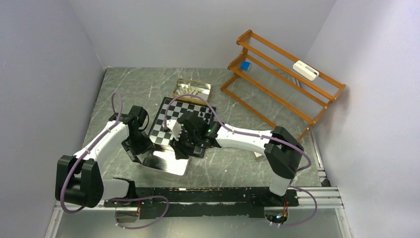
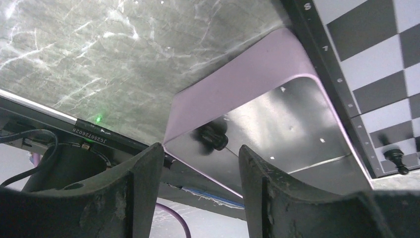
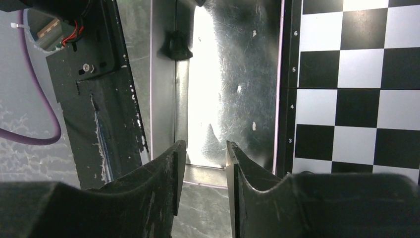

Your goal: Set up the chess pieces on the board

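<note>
My left gripper hangs over the left end of the metal tray [image 1: 166, 161], part open with nothing between its fingers. A dark chess piece [image 2: 214, 139] lies in that tray, just beyond the fingertips in the left wrist view. My right gripper is over the tray's other end, part open and empty. The checkered board [image 3: 360, 69] lies along the tray's far side; a black piece [image 2: 395, 157] stands on it near the edge. In the top view the arms hide much of the tray and board.
A gold tray [image 1: 197, 87] of pale pieces sits behind the board. A wooden rack [image 1: 267, 84] stands at the back right. The grey table is bare at the left; a small object lies at the front right.
</note>
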